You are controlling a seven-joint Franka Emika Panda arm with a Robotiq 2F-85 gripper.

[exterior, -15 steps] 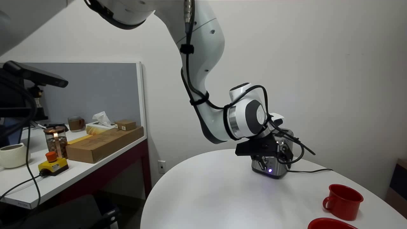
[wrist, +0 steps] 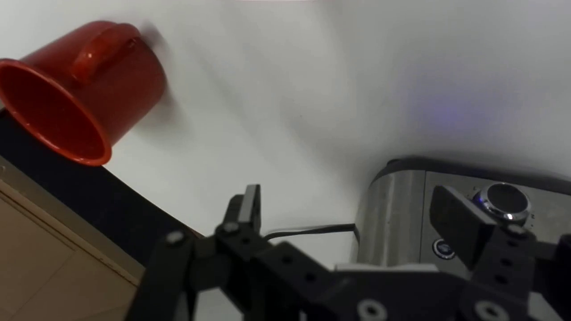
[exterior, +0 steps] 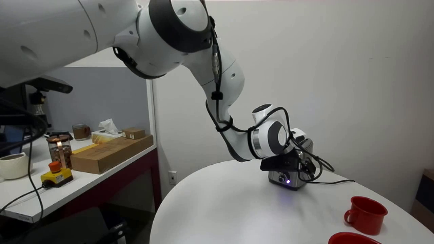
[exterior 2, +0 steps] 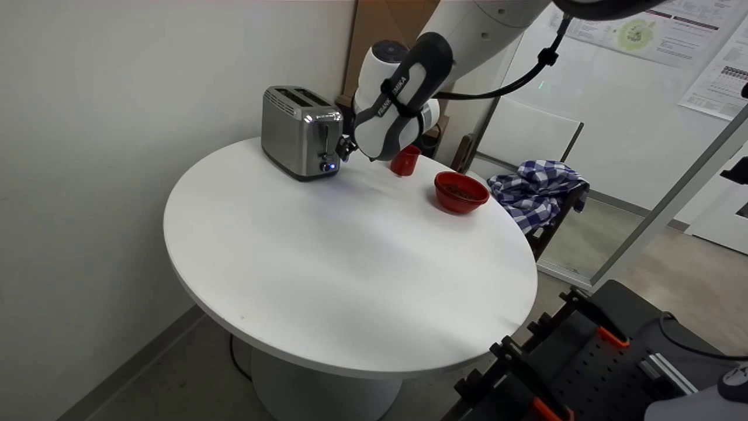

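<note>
A silver toaster (exterior 2: 291, 137) stands near the wall, its two slots facing up. On its front are a lever (exterior 2: 325, 138), a knob and a small blue light (wrist: 503, 200). My gripper is open, its fingers (wrist: 250, 206) wide apart with nothing held between them. The right-hand finger lies across the toaster's front panel in the wrist view; whether it touches cannot be told. In exterior view 2 a fingertip (exterior 2: 345, 148) shows close beside the lever, while the arm covers most of the hand. Exterior view 1 has the arm partly hiding the toaster (exterior: 284, 179).
A red mug (exterior: 366, 215) stands upright near the table's edge, left of the gripper in the wrist view. Beyond it is a red bowl (exterior 2: 461, 200) with small brown contents. A black cord (wrist: 316, 230) runs from the toaster. The round white table (exterior 2: 336, 266) is otherwise clear.
The arm has come down and slightly right in exterior view 1, bringing the hand lower in front of the toaster. Toaster, mug and bowl look unmoved.
</note>
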